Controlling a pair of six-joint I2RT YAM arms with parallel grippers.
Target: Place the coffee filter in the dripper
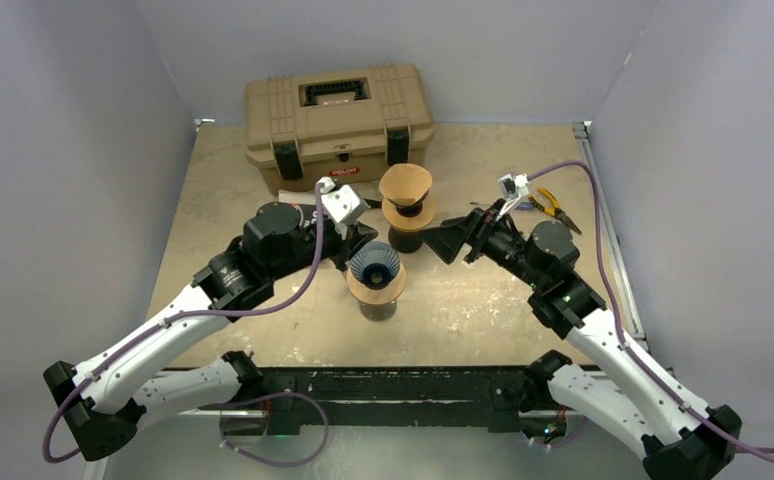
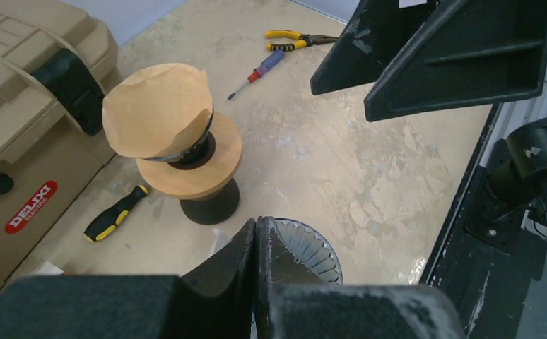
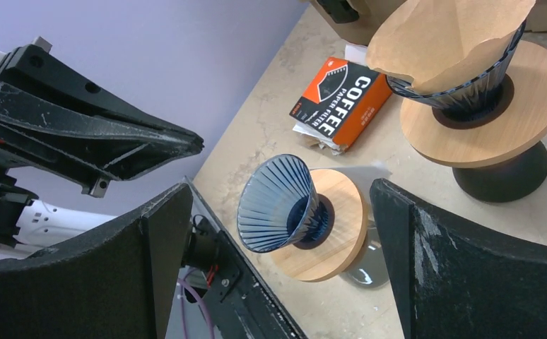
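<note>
A front dripper [image 3: 274, 205], dark blue and ribbed, stands on a wooden collar [image 3: 345, 236]; no paper shows inside it. Behind, a second dripper [image 3: 461, 99] holds a brown paper filter [image 2: 159, 109]. My left gripper is shut just above the front dripper, with nothing visible between its fingers. Facing it from the right, my right gripper is open and empty; in the left wrist view its two fingers stand apart. No white filter shows in any view.
An orange and black coffee filter box [image 3: 343, 102] lies left of the drippers. A tan toolbox [image 1: 343, 125] fills the back left. Pliers [image 2: 299, 39] and two screwdrivers, one black and yellow [image 2: 115, 213], lie around. Bare table [image 1: 483, 310] extends at the front right.
</note>
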